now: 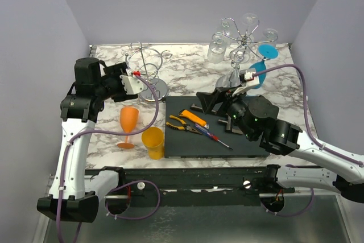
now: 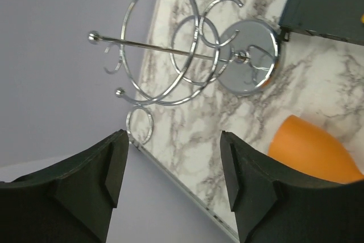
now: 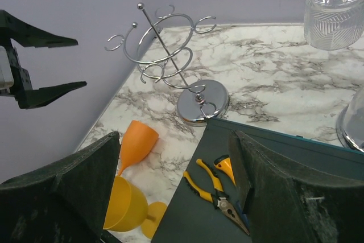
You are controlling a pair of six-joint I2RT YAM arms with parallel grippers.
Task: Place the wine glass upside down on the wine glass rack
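An orange wine glass (image 1: 128,119) lies on the marble at left, also at lower right in the left wrist view (image 2: 310,149). My left gripper (image 1: 120,82) hovers above and behind it, open with nothing between its fingers. Just beyond is a chrome spiral rack (image 2: 132,3) on a round base, with no glass on it. A second rack (image 1: 245,39) at back right carries clear glasses and a blue one. My right gripper (image 1: 212,98) stands open over the dark mat.
A yellow cup (image 1: 152,143) sits at front left. The dark mat (image 1: 199,147) holds pliers, a screwdriver, an orange cutter and dark tools. Marble between the two racks is clear. Walls border the sides and back.
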